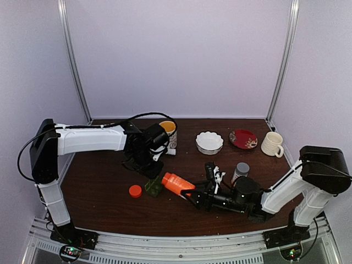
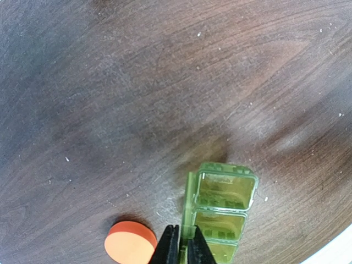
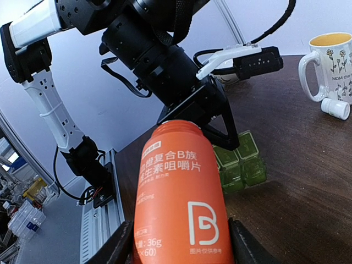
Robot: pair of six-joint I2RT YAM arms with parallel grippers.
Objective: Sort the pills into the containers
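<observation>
An orange bottle (image 1: 177, 183) is held tilted by my right gripper (image 1: 190, 194), its neck end pointing left toward the green pill box (image 1: 153, 188). In the right wrist view the bottle (image 3: 181, 198) fills the space between both fingers; its mouth and contents are hidden. My left gripper is over the pill box (image 2: 224, 199), the green upright edge running between its close-set fingertips. Whether they grip that edge cannot be told. Several compartments face up, and no pills show in them. The orange cap (image 2: 131, 243) lies left of the box.
A grey-capped bottle (image 1: 240, 170) stands beside the right arm. Behind are a patterned mug (image 3: 335, 71), a small white bottle (image 3: 335, 108), a white bowl (image 1: 209, 143), a red plate (image 1: 243, 139) and a cream mug (image 1: 272, 144). The table's front strip is clear.
</observation>
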